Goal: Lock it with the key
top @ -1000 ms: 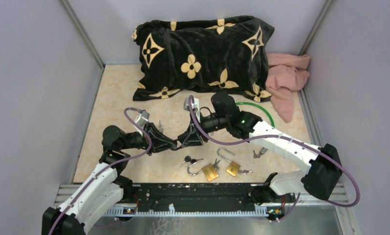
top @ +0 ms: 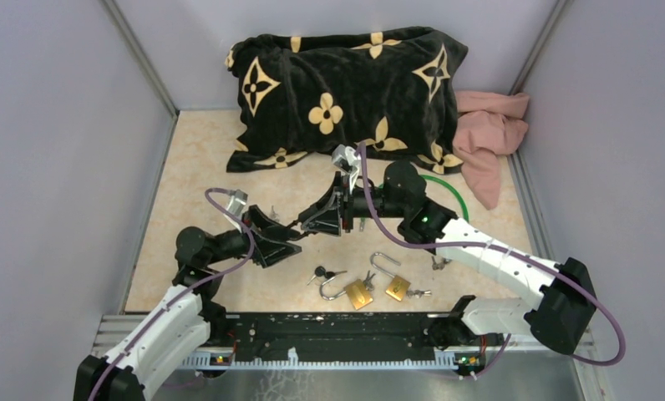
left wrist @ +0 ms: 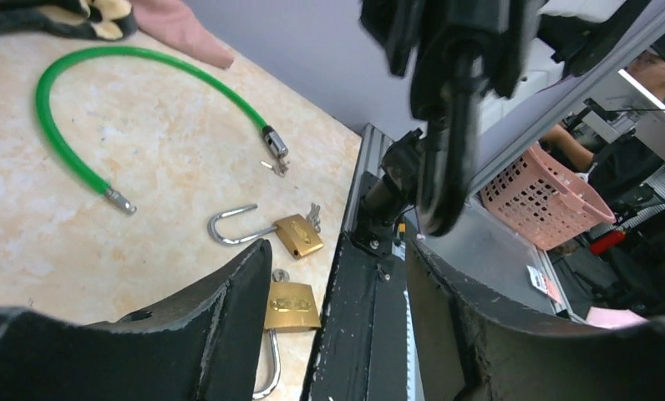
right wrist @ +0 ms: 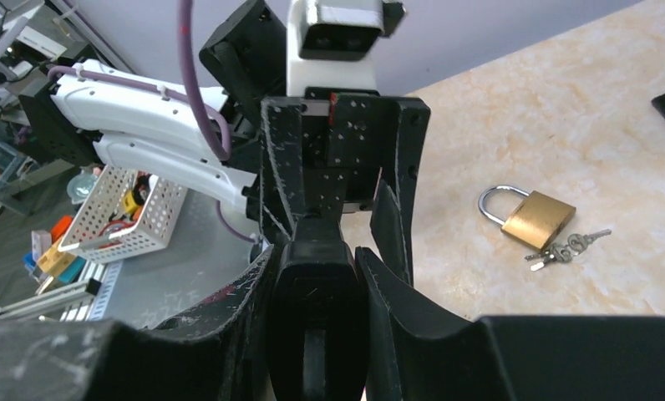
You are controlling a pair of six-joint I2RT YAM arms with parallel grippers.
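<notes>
My right gripper is shut on a black, rounded object, which fills the gap between its fingers in the right wrist view. Part of that object hangs down, dark and blurred, in the left wrist view; whether it is a lock or a key cannot be told. Facing it from the left, my left gripper stands open with nothing between its fingers. Two brass padlocks, one left and one right, lie with raised shackles near the front edge. Black-headed keys lie left of them.
Small keys lie by the padlocks, and others farther right. A green cable lock curves over the right side of the table. At the back are a black patterned cloth and a pink cloth.
The left gripper's fingers, close together around the black object before, have spread apart. My right gripper has drawn a little right and toward the back with the object. The padlocks have not moved.
</notes>
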